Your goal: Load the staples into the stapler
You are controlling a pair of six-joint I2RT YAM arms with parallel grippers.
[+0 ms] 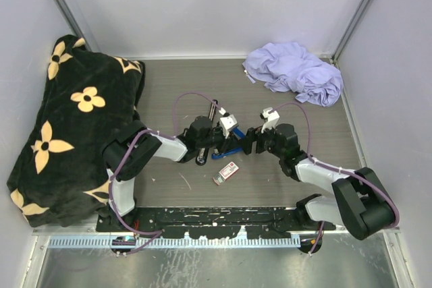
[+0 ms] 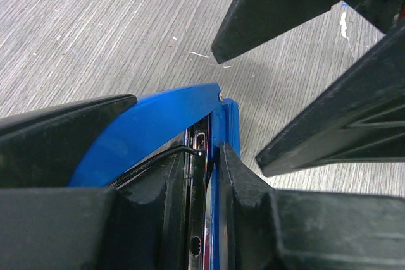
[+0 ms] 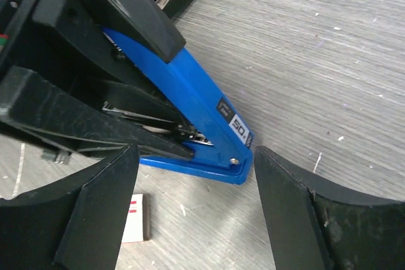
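Note:
The blue stapler lies near the table's middle, with my left gripper [image 1: 228, 141] over it and shut on it; in the left wrist view its metal channel [image 2: 197, 238] shows between blue parts, partly hidden by the fingers. A black staple magazine part [image 1: 202, 154] lies just left of the stapler, mostly under the left arm. My right gripper [image 1: 254, 141] is at the stapler's right end, part open; in the right wrist view its fingertips flank the hinge end, and contact is unclear. The staple box [image 1: 226, 173] lies below the stapler.
A lilac cloth [image 1: 297, 72] is bunched at the back right. A black flowered cushion [image 1: 67, 139] fills the left side. The table [image 1: 175, 82] is clear behind the grippers and at the front right.

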